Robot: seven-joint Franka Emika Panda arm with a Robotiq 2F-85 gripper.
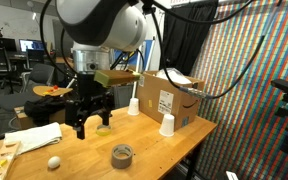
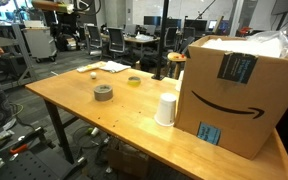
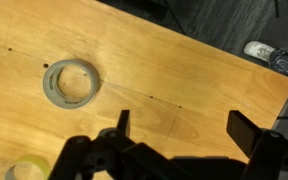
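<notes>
My gripper [image 1: 93,124] hangs above the wooden table in exterior view 1, its two fingers spread wide apart. In the wrist view the gripper is open, with only bare tabletop visible between the fingers. A grey tape roll [image 3: 49,85] lies flat to the upper left of the fingers there. The same grey roll [image 2: 104,96] rests near the table's front edge in exterior view 2. Behind it lies a smaller yellow tape roll [image 2: 134,81], partly cut off at the lower left of the wrist view. A small white ball [image 1: 54,162] sits at the left.
A large cardboard box [image 2: 234,95] stands at one end, with white cups [image 2: 166,110] beside it. A white cloth [image 1: 34,137] lies towards the other end, near a wooden tray [image 1: 2,160]. The middle of the table [image 2: 124,115] holds the two tape rolls.
</notes>
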